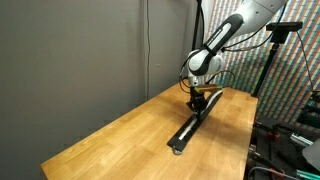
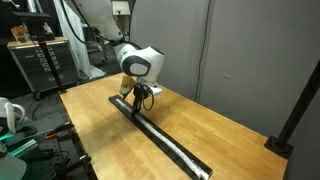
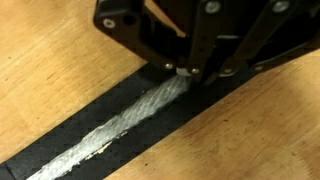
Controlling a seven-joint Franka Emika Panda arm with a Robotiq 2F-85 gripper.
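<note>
A long black board with a pale grey strip along its middle lies flat on the wooden table. In exterior view 1 the board slants from the near end up to the right, under the arm. My gripper points down at the strip, part way along it. Up close in the wrist view, the dark gripper looks shut low over the strip, with a small grey piece at its fingertips. Its shape is mostly hidden by the fingers.
A tan object stands behind the arm near the board's far end. Open wooden table stretches left of the board. A grey wall rises behind the table, and dark equipment stands at the right edge.
</note>
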